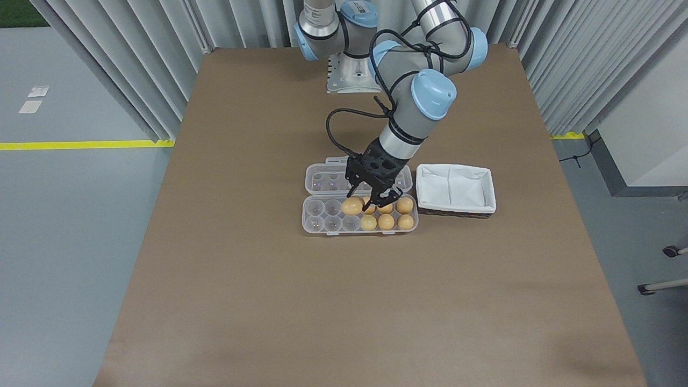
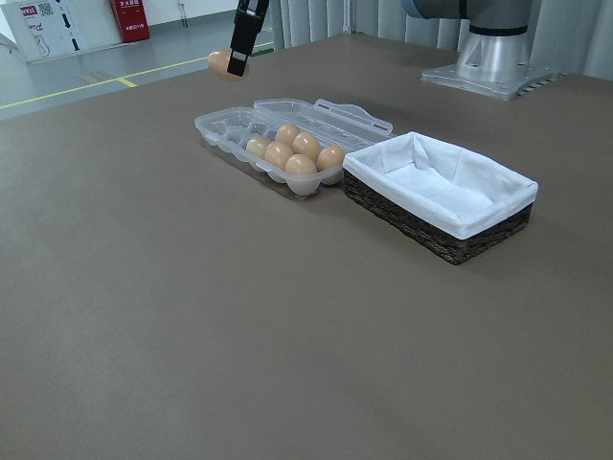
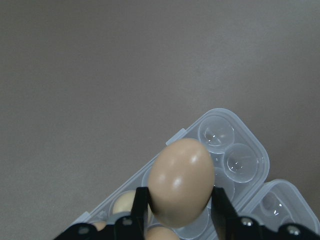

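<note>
My gripper [image 1: 358,201] is shut on a brown egg [image 3: 181,177], held in the air above the clear egg carton [image 1: 309,226], near its empty cups; the left view shows the held egg [image 2: 220,65] well above the carton [image 2: 215,126]. In the front view several eggs [image 1: 386,221] fill the right half of the carton, while the left cups are empty. The open lid [image 1: 316,180] lies along the back side of the carton.
A white-lined dark basket [image 1: 455,190] stands right of the carton. My own arm [image 1: 351,84] is at the back of the table [image 1: 258,290], whose front and left parts are clear.
</note>
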